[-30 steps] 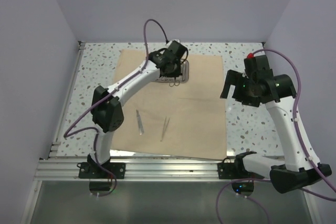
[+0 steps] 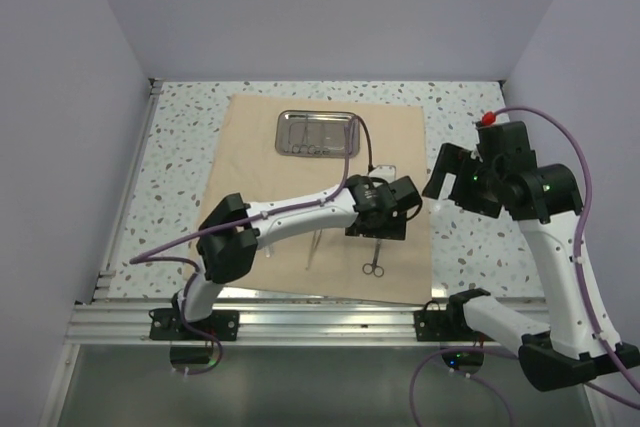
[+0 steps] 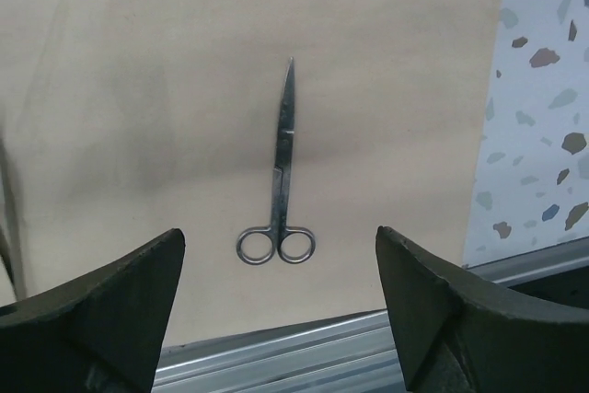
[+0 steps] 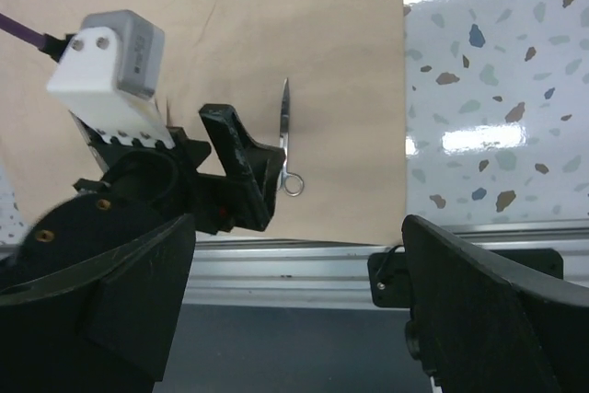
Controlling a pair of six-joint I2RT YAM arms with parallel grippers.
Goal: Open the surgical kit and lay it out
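Dark metal scissors (image 2: 374, 265) lie on the tan cloth (image 2: 400, 127), near its front right part. Their blades point to the back, as the left wrist view shows, with the scissors (image 3: 282, 172) not gripped. My left gripper (image 2: 376, 235) hangs above them, fingers wide. At the back, the metal tray (image 2: 279, 135) holds several instruments with ring handles. Tweezers (image 2: 314, 249) rest on the cloth left of the scissors, partly under my left arm. My right gripper (image 2: 449, 185) stands open and empty over the speckled table, right of the cloth.
A thin light tool (image 2: 268, 251), mostly hidden by my left arm, lies near the cloth's front left. The speckled table (image 2: 180, 137) is bare on the left. A metal rail (image 2: 300, 329) runs along the front edge. The cloth's right back part is clear.
My left gripper has come from the tray to the front right with the scissors. It has now let go of them, and they lie on the cloth. The right arm has shifted slightly.
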